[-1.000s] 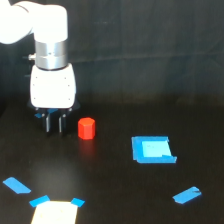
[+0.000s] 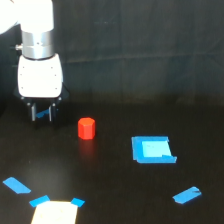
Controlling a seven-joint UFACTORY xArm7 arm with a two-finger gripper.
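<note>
A small red block (image 2: 86, 128) stands on the dark table, left of the middle. My gripper (image 2: 42, 113) hangs at the left, beside the block and apart from it. Its two dark fingers point down with a gap between them, and no held object shows there. To the right lies a pale square framed in blue tape (image 2: 154, 136). At the bottom edge is a bright cream-white square (image 2: 54, 214), partly cut off by the frame, with blue tape at its upper corners.
Blue tape strips lie at the left (image 2: 16, 185) and lower right (image 2: 186, 195). Another blue patch (image 2: 42, 115) shows behind the fingers. Dark table between the block and the framed square is clear. A black curtain (image 2: 140, 50) closes off the back.
My gripper has shifted left and slightly higher in the picture, away from the red block. The block and the squares have stayed where they were.
</note>
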